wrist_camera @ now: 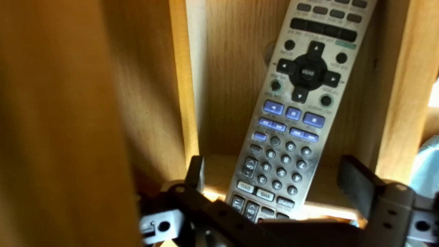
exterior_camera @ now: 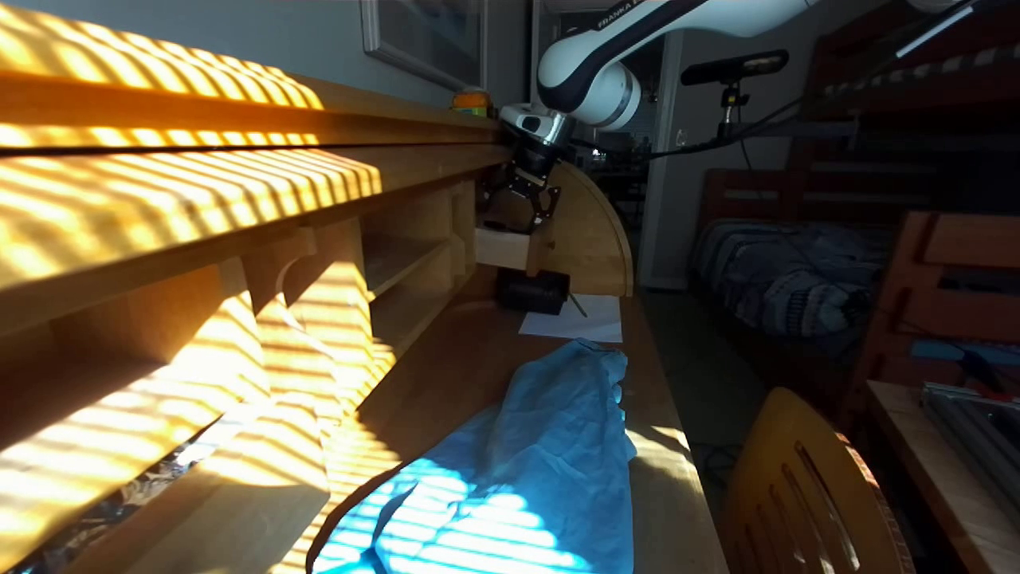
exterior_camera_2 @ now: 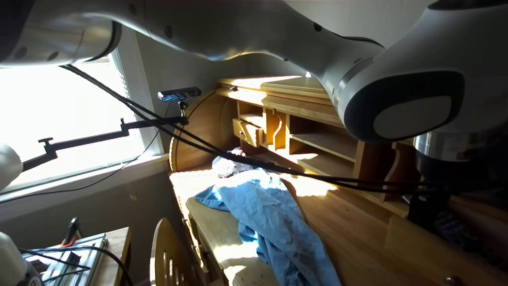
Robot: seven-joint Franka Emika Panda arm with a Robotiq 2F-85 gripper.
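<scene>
A silver remote control (wrist_camera: 288, 152) with black and blue buttons lies slanted inside a wooden drawer (wrist_camera: 399, 123). My gripper is open above it, one finger on either side of the remote and apart from it. Nothing is held. The remote's near end passes out of sight behind the gripper body. In exterior view 1 the gripper (exterior_camera: 528, 206) hangs pointing down over the pulled-out drawer (exterior_camera: 504, 249) at the desk's far end; the remote is hidden there.
A wooden upright stands close by at the left of the wrist view. Below the drawer sit a black holder (exterior_camera: 533, 292) and white paper (exterior_camera: 583, 320). A blue cloth (exterior_camera: 555, 421) covers much of the desktop. Shelves (exterior_camera: 406, 258) line the desk's back.
</scene>
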